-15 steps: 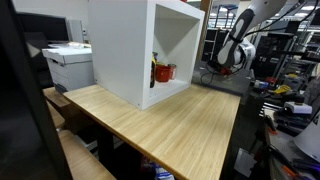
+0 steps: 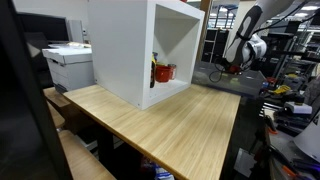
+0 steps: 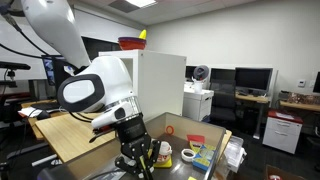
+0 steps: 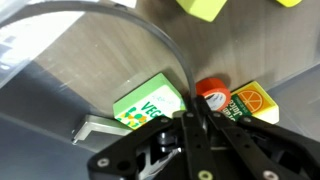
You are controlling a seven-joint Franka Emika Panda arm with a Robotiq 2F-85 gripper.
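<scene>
A thin, curved grey band [image 4: 150, 24] arcs across the wrist view and runs down to my gripper. The fingers look shut on its end, though the black fingers partly hide the contact. Below lie a green and white box with vegetable lettering [image 4: 148, 100], a red round item [image 4: 212, 92] and a yellow box with an orange slice picture [image 4: 252, 100]. In exterior view 2 my gripper [image 3: 143, 168] is low over an open bin [image 3: 208, 131]. What it holds is hard to make out there.
Yellow pieces [image 4: 205, 7] lie at the top of the wrist view, and a white object fills its left corner. A tall white shelf unit [image 2: 125, 50] stands on the wooden table [image 2: 165, 125], whose near part is clear.
In exterior view 1, the arm has shifted a little to the right. The thin loop by its gripper has moved with it.
</scene>
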